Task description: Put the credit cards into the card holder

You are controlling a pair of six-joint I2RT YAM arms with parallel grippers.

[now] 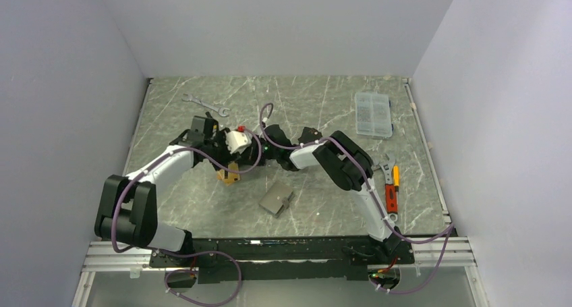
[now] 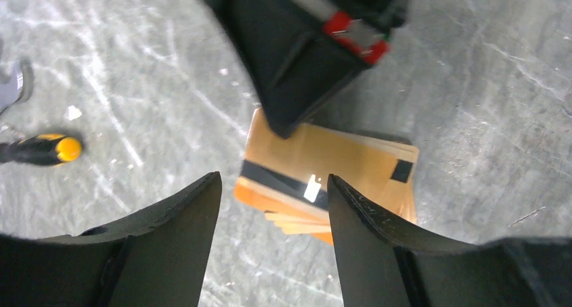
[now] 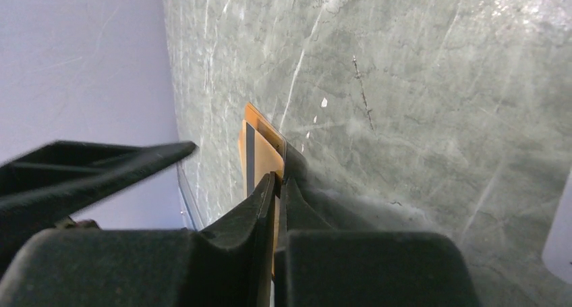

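Note:
Orange cards (image 2: 324, 165) lie in a slightly fanned stack, with dark stripes showing on the top one. In the top view these cards (image 1: 229, 177) are partly covered by the arms. My left gripper stands open at the stack's near side, nothing held between its fingertips. My right gripper is shut, its tips at a corner of the stack; whether a card's thin edge is pinched there cannot be told. The grey card holder (image 1: 276, 198) lies apart, nearer the front edge.
A wrench (image 1: 206, 105) lies at the back left and a clear box (image 1: 373, 115) at the back right. A red-handled adjustable wrench (image 1: 390, 192) and a yellow tool (image 1: 396, 179) lie on the right. Around the holder the table is clear.

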